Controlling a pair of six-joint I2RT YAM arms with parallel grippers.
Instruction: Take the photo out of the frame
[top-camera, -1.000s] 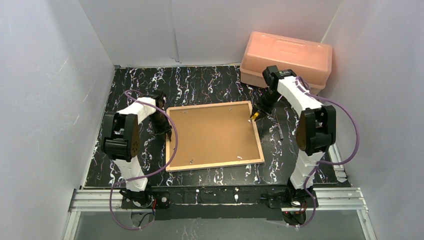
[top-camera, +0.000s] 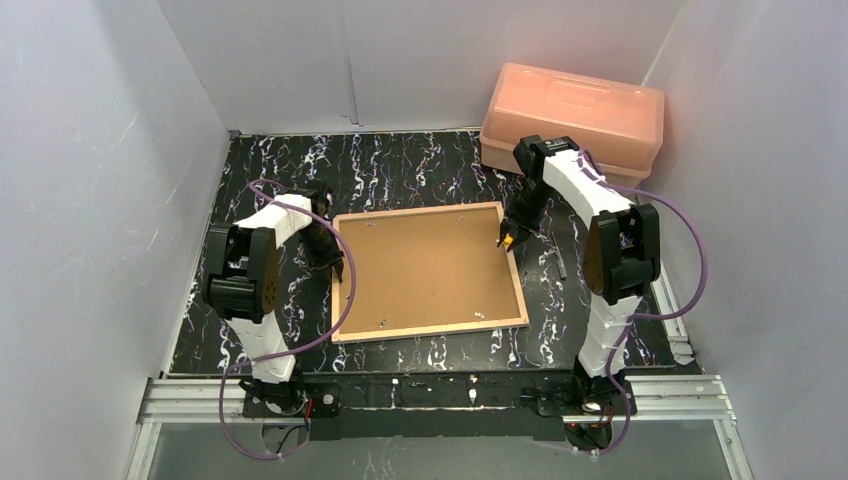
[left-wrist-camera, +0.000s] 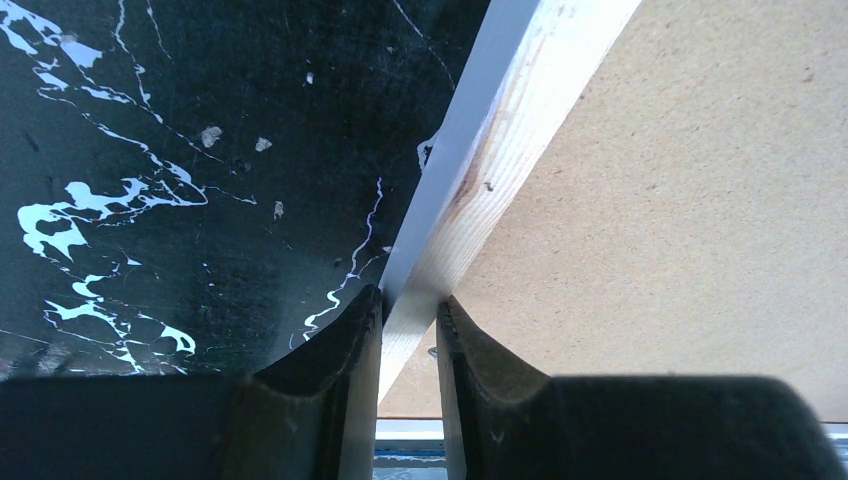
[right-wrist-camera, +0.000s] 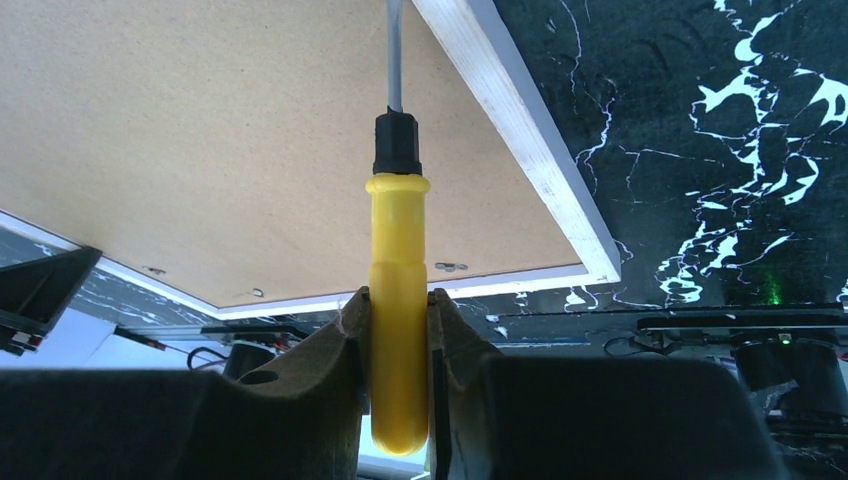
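Note:
A wooden frame (top-camera: 420, 332) lies back side up on the black marbled table, its brown backing board (top-camera: 425, 270) facing me; no photo shows. My left gripper is shut on the frame's left side bar (left-wrist-camera: 510, 150), one finger on its outer face and the other on its inner face. A screwdriver with a yellow handle (right-wrist-camera: 398, 290) is clamped in my right gripper, over the frame's right bar. Its grey shaft (right-wrist-camera: 394, 60) points away over the board, and the tip is out of the right wrist view. Small metal clips (right-wrist-camera: 450, 267) sit along the board's edge.
A pink lidded box (top-camera: 575, 105) stands at the back right. Right of the frame a thin grey tool (top-camera: 559, 262) lies on the table. Clear table surface lies behind the frame.
My right gripper, with the screwdriver, has shifted slightly left and toward the front, over the frame's right bar. The left arm and the frame look unmoved.

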